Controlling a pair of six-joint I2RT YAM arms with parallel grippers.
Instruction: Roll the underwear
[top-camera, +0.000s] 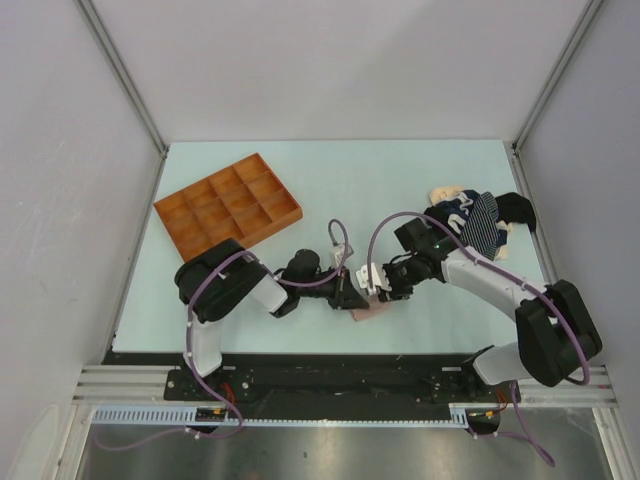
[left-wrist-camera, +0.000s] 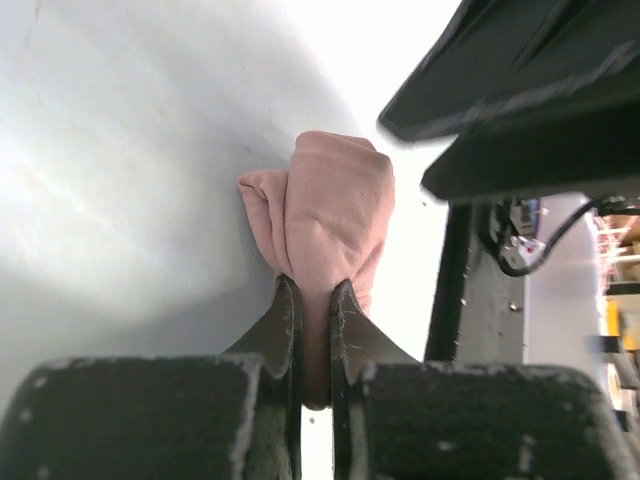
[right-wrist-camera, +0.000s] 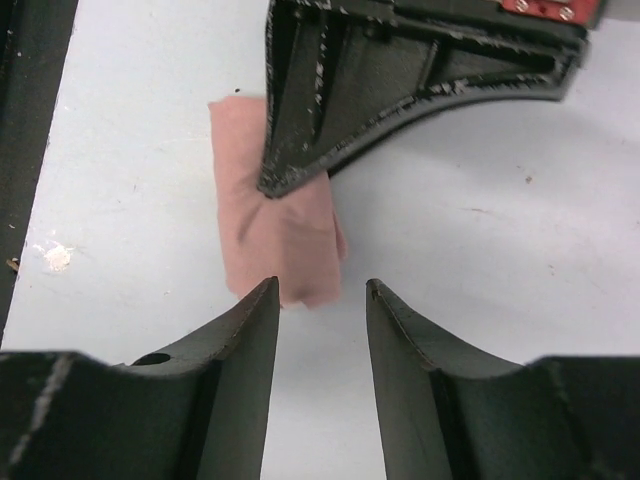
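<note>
Pink underwear (top-camera: 366, 312) lies folded at the table's front middle. In the left wrist view my left gripper is shut on a narrowed part of the cloth (left-wrist-camera: 336, 215), which bulges upward beyond the fingertips. The black fingers of my right gripper hang just above and beside it there. In the right wrist view my right gripper is part open, its fingertips at the near edge of the underwear (right-wrist-camera: 270, 240), with no cloth clearly held between them. The left gripper's black housing covers part of the cloth in that view.
A wooden compartment box (top-camera: 178, 215) stands at the back left. A pile of dark, striped and beige clothing (top-camera: 482, 225) lies at the back right. The table's front edge is close below the underwear; the back middle is clear.
</note>
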